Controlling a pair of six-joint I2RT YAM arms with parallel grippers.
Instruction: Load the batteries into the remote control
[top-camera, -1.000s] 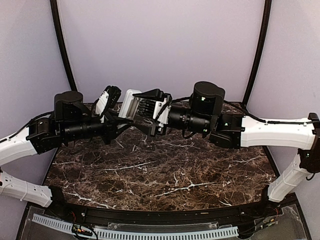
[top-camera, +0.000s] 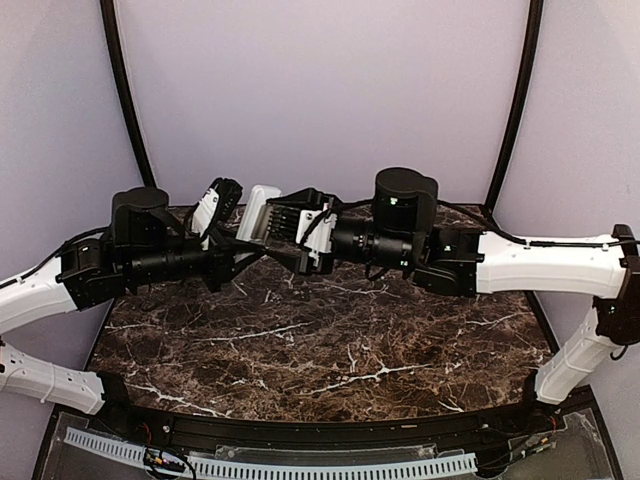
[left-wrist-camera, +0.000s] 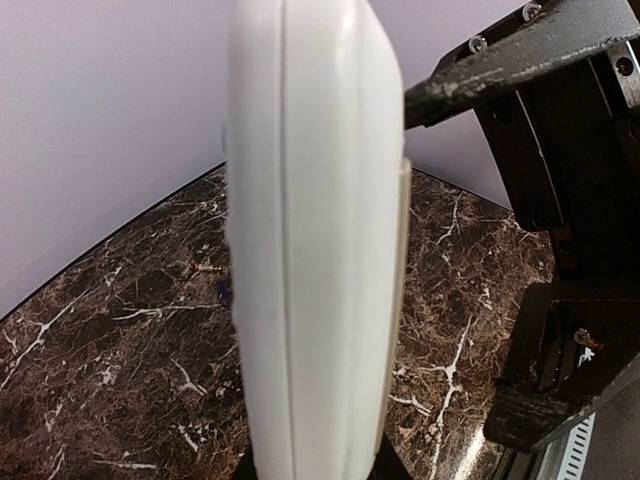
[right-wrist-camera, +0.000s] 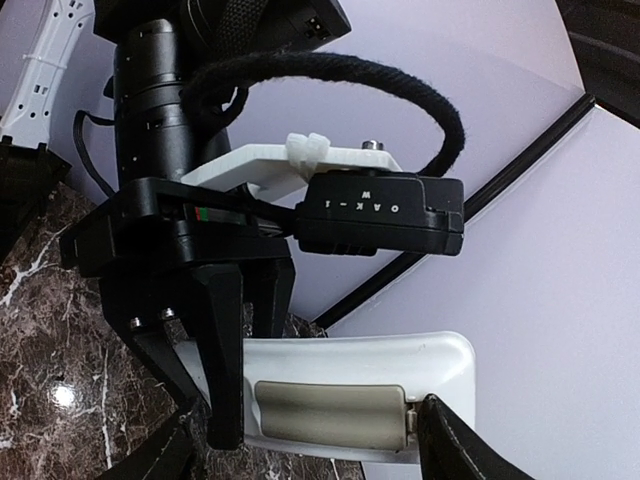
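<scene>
The white remote control (top-camera: 259, 214) is raised above the table, with my left gripper (top-camera: 238, 247) shut on it. Its smooth white edge (left-wrist-camera: 315, 240) fills the middle of the left wrist view. On the face turned to my right arm, a grey-beige panel (right-wrist-camera: 330, 415) sits in a recess, a small tab at its right end. Close in front of this face, my right gripper is open, one fingertip near each end of the panel. Whether its right fingertip touches the tab end, I cannot tell. No battery can be made out in the remote.
Two small things, a pale one (left-wrist-camera: 208, 268) and a dark bluish one (left-wrist-camera: 224, 292), lie on the marble table (top-camera: 340, 345); too small to identify. The front of the table is clear. Both arms are close together around the remote.
The left arm has barely moved.
</scene>
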